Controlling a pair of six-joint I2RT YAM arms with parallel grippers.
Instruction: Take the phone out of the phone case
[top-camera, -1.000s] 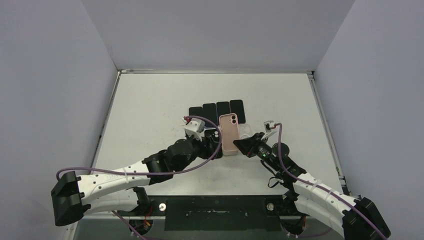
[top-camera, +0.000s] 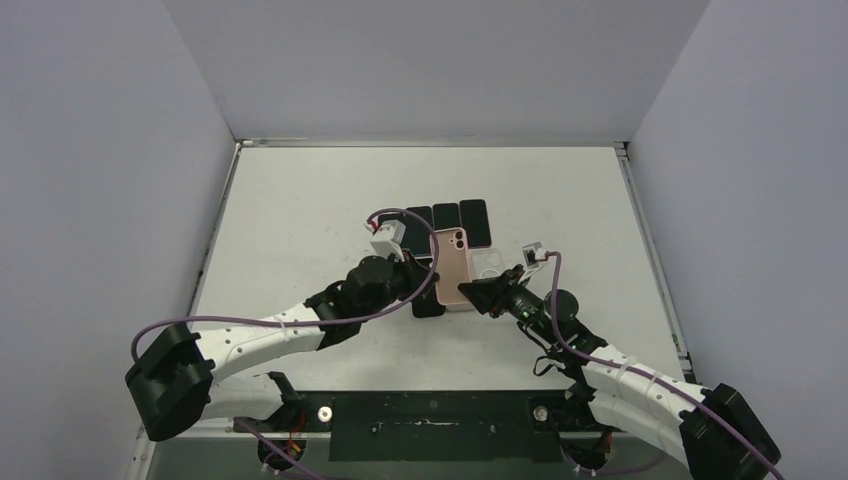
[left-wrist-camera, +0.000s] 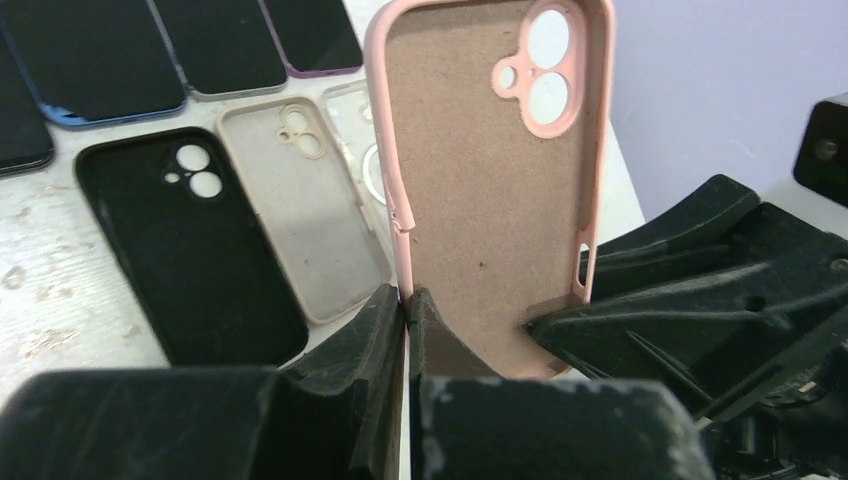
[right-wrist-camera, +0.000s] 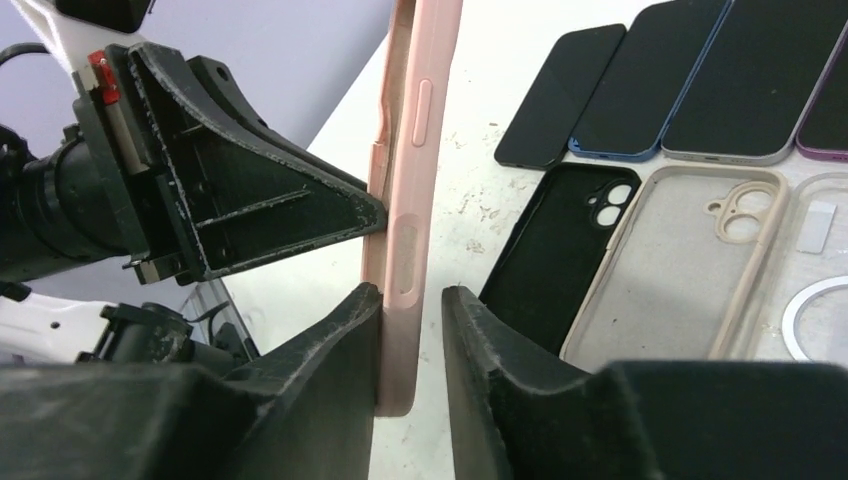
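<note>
The pink phone case is empty, its bare inner side and camera cutouts facing my left wrist view. It is held upright above the table. My left gripper is shut on the case's left rim near its lower end. My right gripper stands open, its fingers on both sides of the case's other edge, with a visible gap on the right side. In the top view, the case hangs between the two arms. Several dark phones lie in a row on the table.
Below the held case lie a black case, a beige case and a clear case. Phones lie close behind them. White table is clear on the left, right and back.
The case has shifted slightly left.
</note>
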